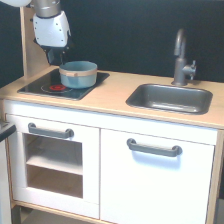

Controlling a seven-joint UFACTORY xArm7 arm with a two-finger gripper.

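Observation:
A blue-grey pot (78, 79) with a light brownish band around the outside just below the rim rests on the black stovetop (38, 87), toward its right side. At the upper left, my white arm reaches down, and the dark gripper (57, 58) hangs beside the pot's left rear rim. The gripper blends into the dark wall, so the gap between its fingers cannot be made out. Whether it touches the rim is too small to tell.
A red-lit burner mark (57, 87) shows left of the pot. To the right are a sink (171, 97) and a dark faucet (181, 60). The wooden counter (113, 97) between stove and sink is clear. Below stand white cabinets (157, 180).

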